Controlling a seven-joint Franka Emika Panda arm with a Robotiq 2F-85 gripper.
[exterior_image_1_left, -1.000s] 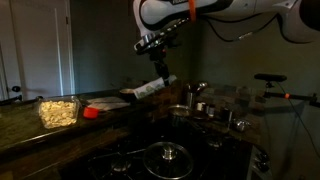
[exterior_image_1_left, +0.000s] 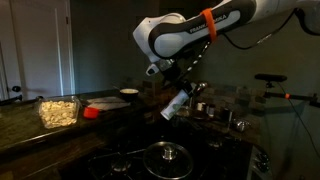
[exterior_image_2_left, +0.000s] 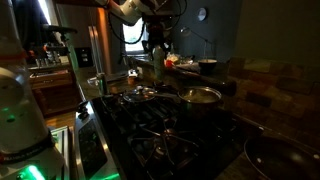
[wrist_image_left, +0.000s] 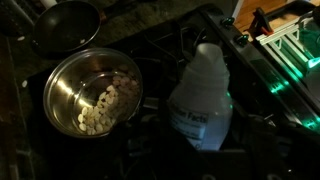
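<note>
A white bottle (wrist_image_left: 200, 95) with a printed facts label is held by my gripper (exterior_image_1_left: 184, 89), which is shut on it. In exterior view 1 the bottle (exterior_image_1_left: 175, 104) hangs tilted above the stove, clear of any surface. The fingers are too dark to make out in the wrist view. Left of the bottle in that view, a shiny metal pot (wrist_image_left: 62, 100) holds pale pieces (wrist_image_left: 97, 117) on its bottom.
A lidded pan (exterior_image_1_left: 168, 160) sits on the front of the stove. A clear container of pale pieces (exterior_image_1_left: 59, 112) and a red object (exterior_image_1_left: 91, 113) are on the left counter. A dark pan (wrist_image_left: 66, 28) lies beyond the pot. Utensils stand along the back wall.
The arm has moved right and downward in exterior view 1, carrying the bottle with it. The bottle has swung from nearly level to a steeper tilt.
</note>
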